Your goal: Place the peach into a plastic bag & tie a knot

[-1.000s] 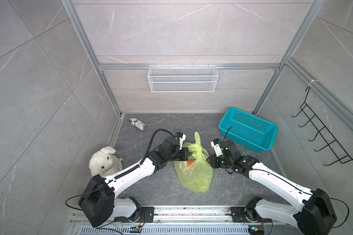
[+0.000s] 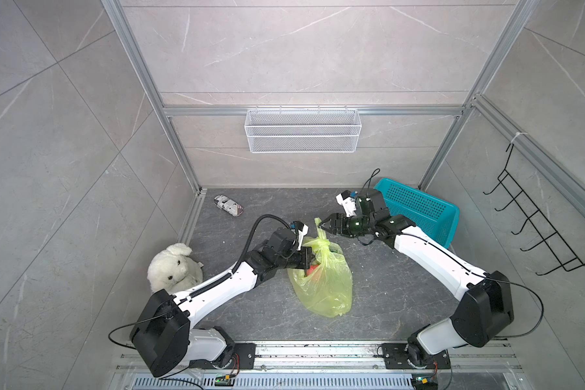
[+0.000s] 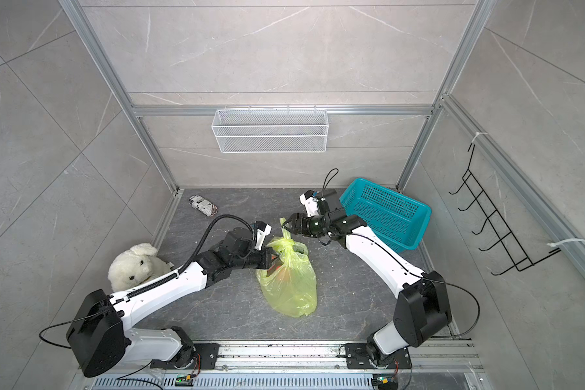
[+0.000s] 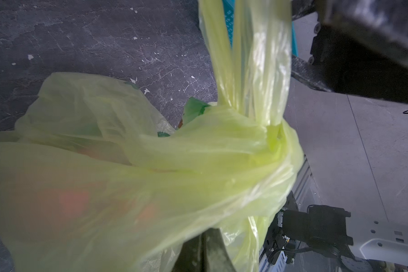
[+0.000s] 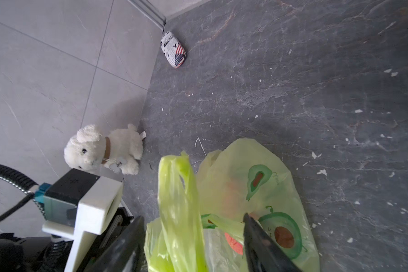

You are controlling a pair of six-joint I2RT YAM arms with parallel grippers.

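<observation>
A translucent yellow-green bag (image 2: 323,292) stands mid-table, its upper part gathered and twisted at a bunched neck (image 4: 278,149), with a narrow tail (image 5: 176,190) rising from it. A reddish shape, likely the peach, shows hazily inside (image 4: 72,201). My left gripper is shut at the bunched part, partly under plastic; whether bag film is between its fingers is unclear. My right gripper is open around the upright tail, its fingers on either side, at the upper right of the neck in the top views.
A teal basket (image 3: 370,214) is at the back right, behind my right arm. A white plush dog (image 2: 175,266) sits at the left, a small printed object (image 2: 227,204) at the back left. A white wire shelf (image 2: 302,130) hangs on the back wall.
My right gripper has moved up and left from beside the bag's body to the tail at the top. My left arm has stayed still; the bag has barely moved.
</observation>
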